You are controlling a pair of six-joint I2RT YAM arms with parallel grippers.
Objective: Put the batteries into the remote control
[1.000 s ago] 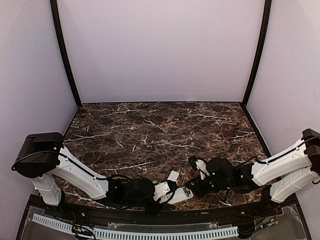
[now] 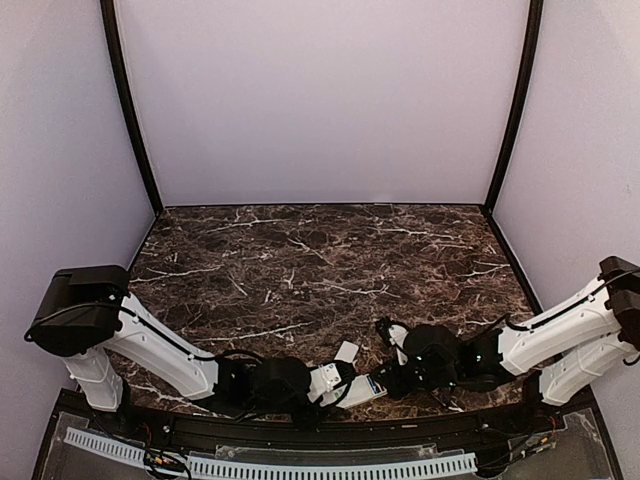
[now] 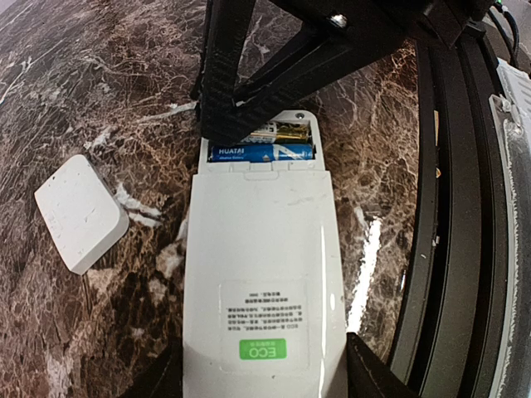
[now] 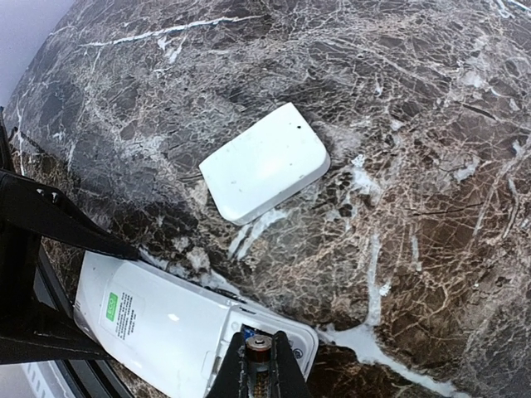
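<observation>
The white remote control (image 3: 257, 240) lies face down, its battery bay (image 3: 305, 120) uncovered, gripped at its far end by my left gripper. A blue battery (image 3: 261, 152) sits lengthwise across that bay. Beside it shows a gold-and-black battery (image 3: 290, 133), partly behind the dark fingers (image 3: 222, 120) of my right gripper. In the right wrist view, my right gripper is shut on a battery with a coppery end (image 4: 259, 342), right over the bay. Whether this battery is fully seated cannot be told.
A white, rounded battery cover (image 4: 265, 163) lies loose on the dark marble table (image 2: 300, 260), close to the remote. A black rail (image 3: 465, 207) runs along the front edge. The table's back half is clear.
My right gripper shifted slightly left, toward the remote. The left gripper, remote and loose cover have stayed put.
</observation>
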